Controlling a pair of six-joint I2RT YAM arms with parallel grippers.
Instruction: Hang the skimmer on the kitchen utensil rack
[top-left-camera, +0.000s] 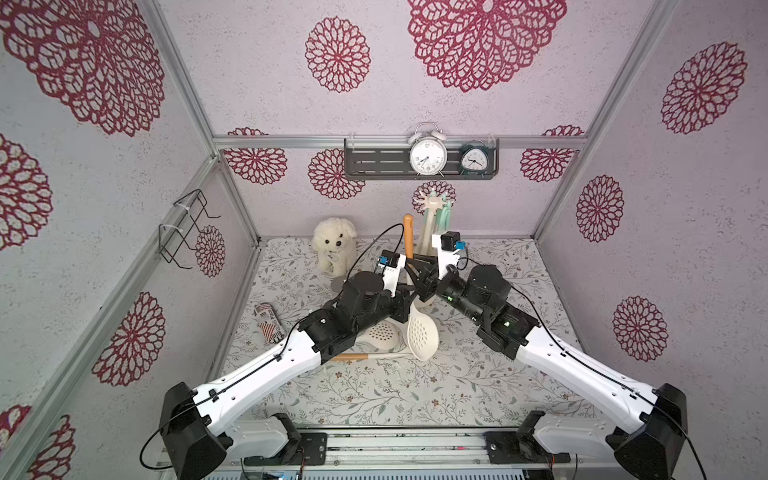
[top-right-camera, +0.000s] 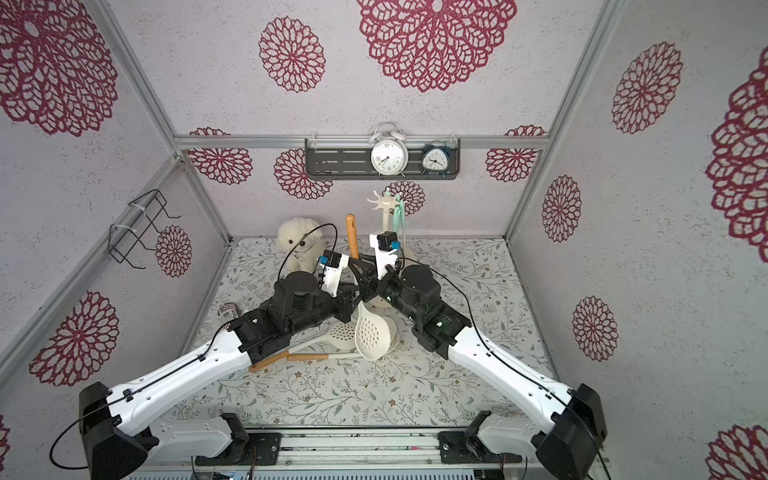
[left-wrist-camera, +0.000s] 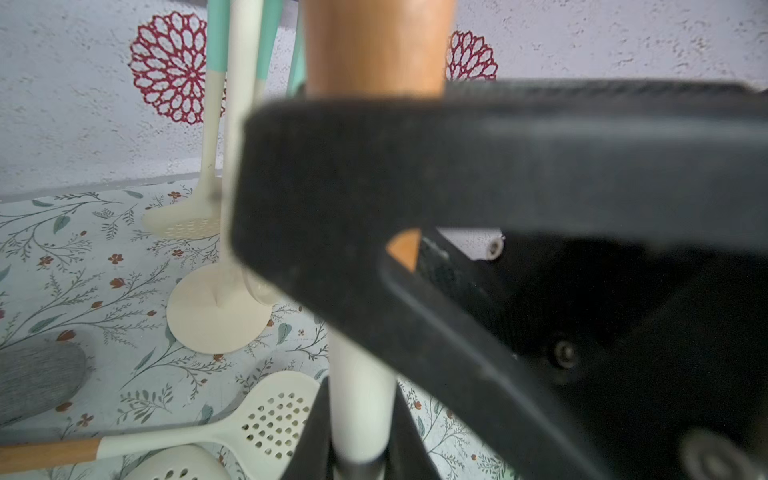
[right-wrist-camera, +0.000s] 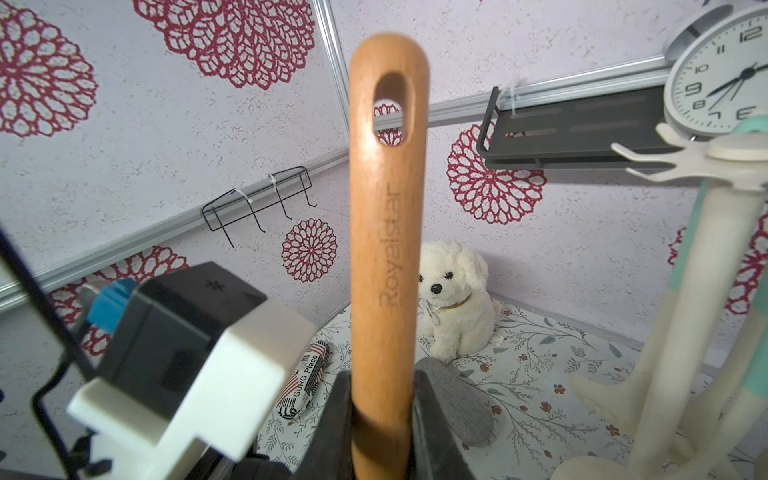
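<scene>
The skimmer stands upright between my two arms: its wooden handle (right-wrist-camera: 388, 224) points up, its white perforated head (top-left-camera: 423, 333) hangs down. My left gripper is shut on the white shaft below the wood. Above it, my right gripper is shut on the wooden handle, leaving the end with the hole free. Behind them rises the cream utensil rack (right-wrist-camera: 696, 264), its pronged top (right-wrist-camera: 708, 156) visible in the right wrist view. Utensils with green handles (top-right-camera: 399, 216) hang on it. In the top views the arms cover much of its lower part.
More perforated white utensils (left-wrist-camera: 272, 416) with wooden handles lie on the table below. At the back left sits a white toy dog (top-left-camera: 333, 244), with a striped packet (top-left-camera: 269, 321) to its front left. A shelf (top-left-camera: 380, 163) with two clocks hangs on the back wall.
</scene>
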